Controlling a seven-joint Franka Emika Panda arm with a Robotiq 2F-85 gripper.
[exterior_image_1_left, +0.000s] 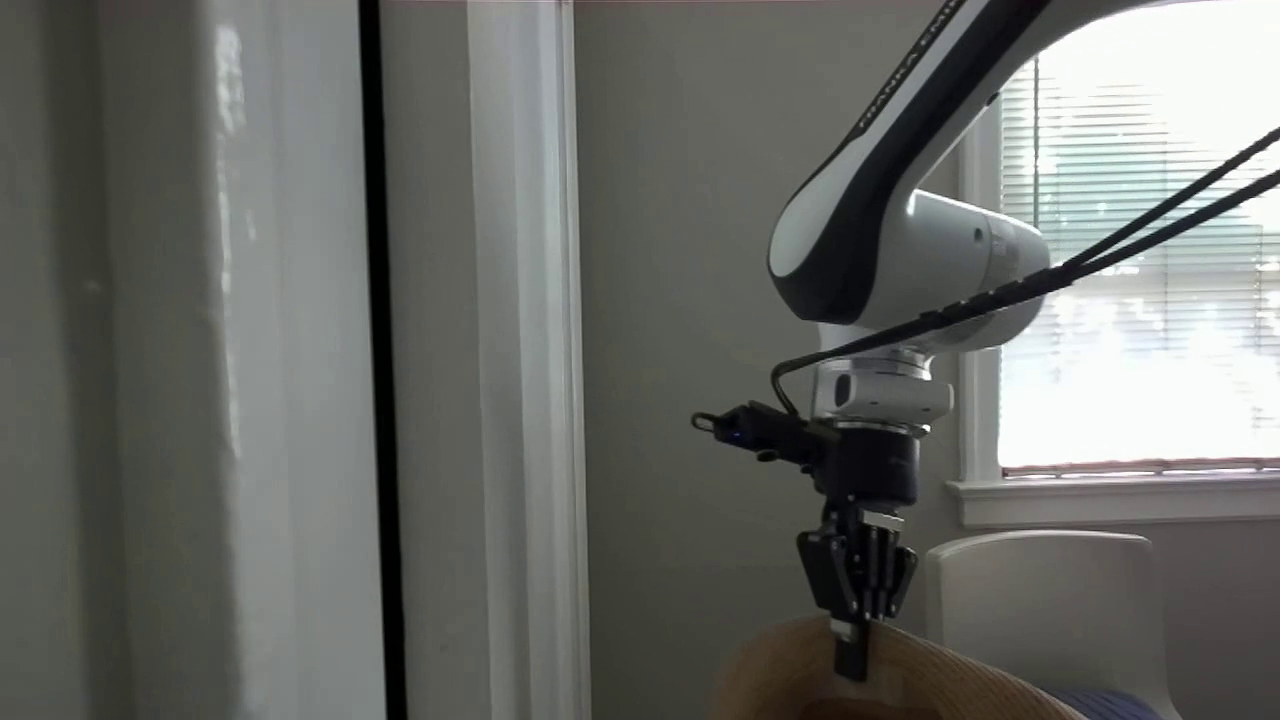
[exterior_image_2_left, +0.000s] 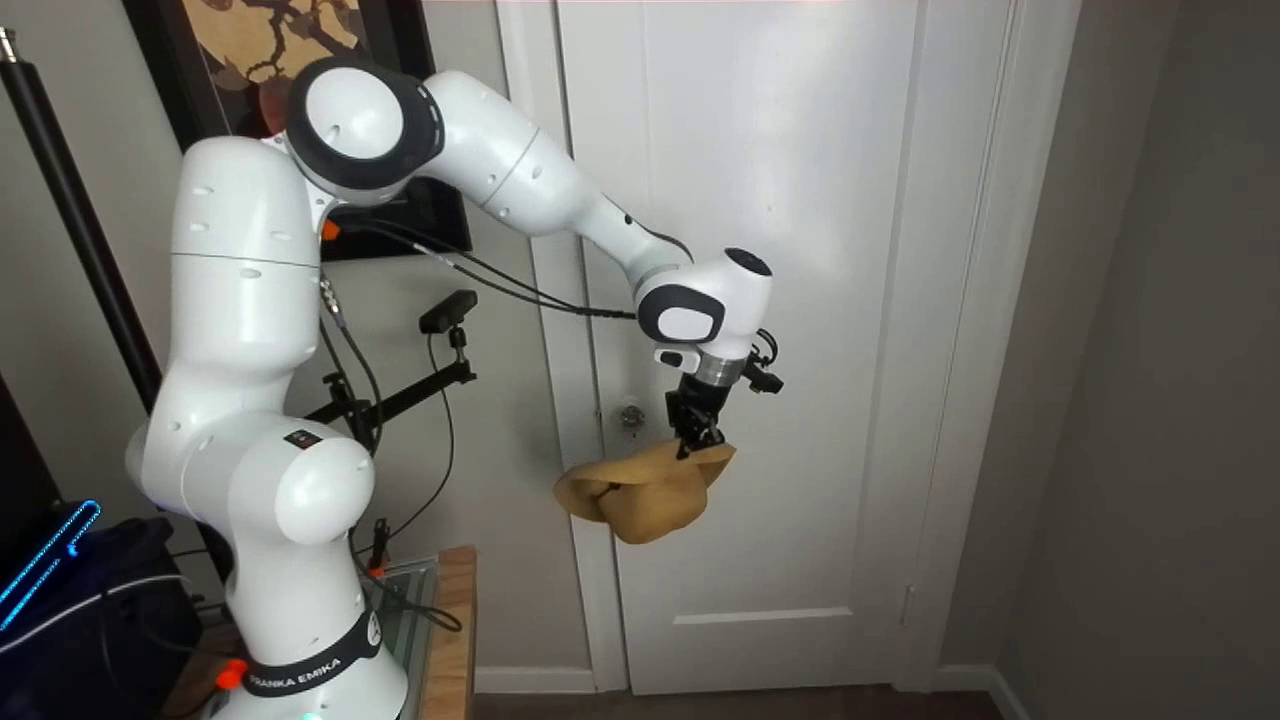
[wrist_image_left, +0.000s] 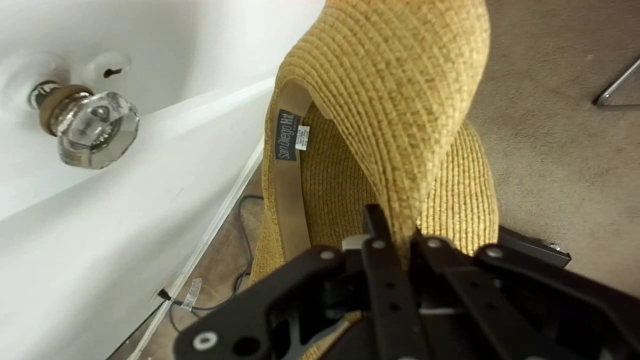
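Note:
A tan woven hat (exterior_image_2_left: 648, 494) hangs by its brim from my gripper (exterior_image_2_left: 699, 451), which is shut on it. From the wrist camera, the hat (wrist_image_left: 360, 90) is pinched between the black fingers, its inner band and label showing on the left and its hollow side open. In exterior view 1 only the upper brim (exterior_image_1_left: 948, 672) shows, below the gripper (exterior_image_1_left: 859, 648); the rest is cut off by the frame's bottom. The hat is clear of the floor.
A white door (exterior_image_2_left: 768, 300) stands behind the hat, with a glass knob (wrist_image_left: 99, 129) on it. Beyond the arm are a white chair (exterior_image_1_left: 1044, 600) and a window (exterior_image_1_left: 1140, 276). A thin cable (wrist_image_left: 243, 228) lies on the floor.

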